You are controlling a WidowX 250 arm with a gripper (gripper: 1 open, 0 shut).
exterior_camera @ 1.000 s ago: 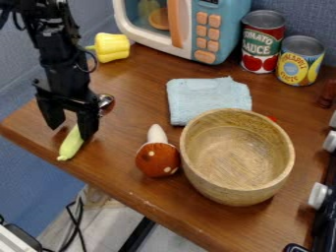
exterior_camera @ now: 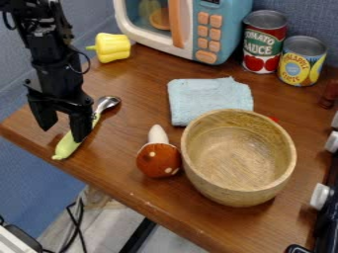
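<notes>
My black gripper (exterior_camera: 63, 121) hangs at the left end of the table, its fingers spread over a pale green, long vegetable (exterior_camera: 66, 145) that lies near the left edge. A metal spoon (exterior_camera: 107, 103) lies just right of the gripper, partly hidden. Whether the fingertips touch the vegetable is hard to tell.
A wooden bowl (exterior_camera: 238, 158), a red mushroom toy (exterior_camera: 158, 159) and a light blue cloth (exterior_camera: 209, 97) occupy the middle and right. A toy microwave (exterior_camera: 185, 25), two cans (exterior_camera: 264, 42) and a yellow pepper (exterior_camera: 113, 46) stand at the back. The wood between cloth and gripper is clear.
The gripper has shifted slightly left and up, uncovering more of the spoon. The pale green thing and the spoon have shifted slightly; the other objects on the table look unmoved.
</notes>
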